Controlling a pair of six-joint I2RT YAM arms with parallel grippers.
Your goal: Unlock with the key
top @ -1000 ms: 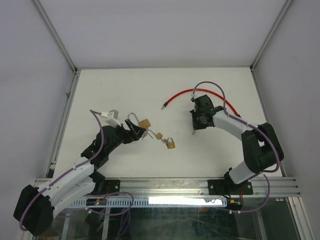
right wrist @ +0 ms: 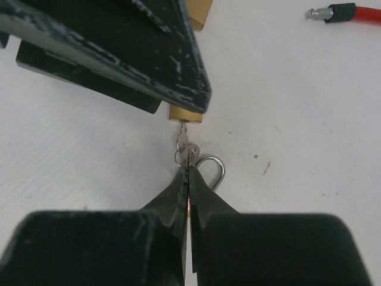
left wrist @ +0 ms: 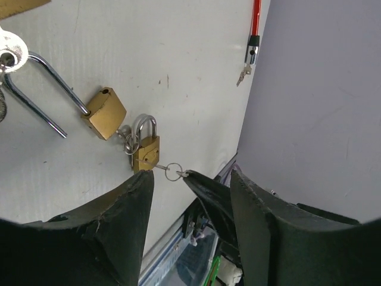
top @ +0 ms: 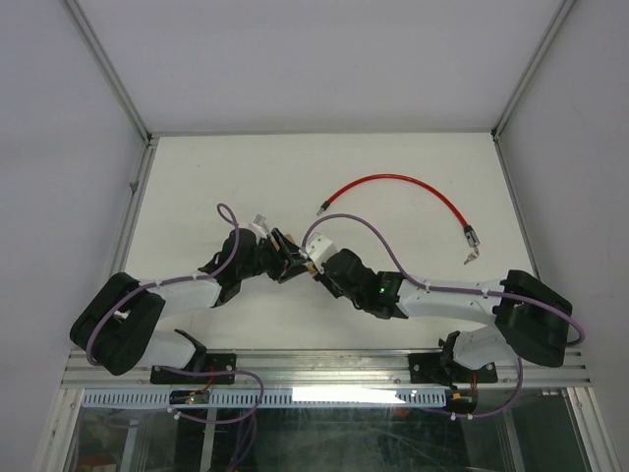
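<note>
In the left wrist view, a small brass padlock point(left wrist: 146, 152) lies with its shackle closed. Beside it is another brass padlock point(left wrist: 105, 113) with a long shackle and a key on a ring at its lower end. My right gripper is shut on a thin key ring point(left wrist: 173, 172); the attached key point(left wrist: 157, 166) points toward the small padlock, and whether it touches is unclear. My left gripper is part open, its fingers point(left wrist: 140, 187) apart over the table with nothing gripped between them. In the right wrist view, a dark left finger point(right wrist: 128, 53) covers much of the padlocks.
A red cable lock point(top: 393, 177) with a key at its end curves across the back right. A larger silver key point(left wrist: 13, 50) and part of another brass lock point(left wrist: 21, 7) show at the left wrist view's upper left. Both grippers are very close together.
My right gripper has moved left and toward the front, bringing its key to the small padlock. My left gripper has moved right, over the padlocks.
</note>
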